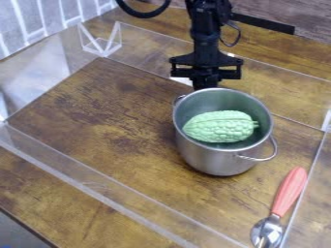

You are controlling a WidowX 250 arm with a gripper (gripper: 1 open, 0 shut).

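My black gripper [204, 76] hangs at the top centre, just behind the steel pot [223, 153]; whether it is open or shut is unclear. A pale green bitter melon [222, 126] lies inside the pot. Something small and white shows by the gripper, partly hidden, too small to make out.
An ice cream scoop [285, 201] with a pink handle lies at the right front. The wooden table [91, 155] is bare on the left, with clear plastic edging around it. A white wire-like object [101, 44] stands at the back left.
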